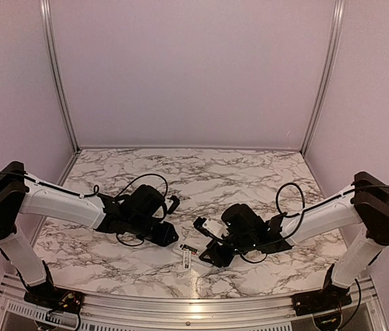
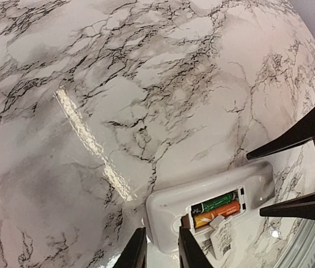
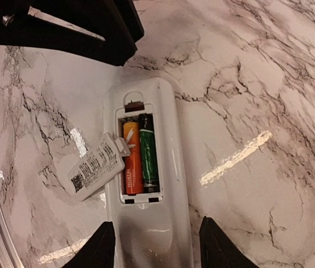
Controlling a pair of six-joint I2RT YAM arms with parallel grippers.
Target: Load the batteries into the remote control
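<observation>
The white remote (image 2: 168,218) lies on the marble table, its compartment holding an orange battery (image 3: 132,159) and a green battery (image 3: 147,151) side by side. The small white battery cover (image 3: 93,167) rests askew across one side of the remote, partly off it. My left gripper is above the remote's end, fingertips parted, nothing visible between them; it shows at the top of the right wrist view. My right gripper is over the remote's other end, fingers apart on either side of its body; whether they touch it is unclear.
The bare marble table (image 1: 187,179) is clear behind the arms. A metal rail (image 1: 187,303) runs along the front edge, close to the remote. Walls (image 1: 187,76) enclose the back and sides.
</observation>
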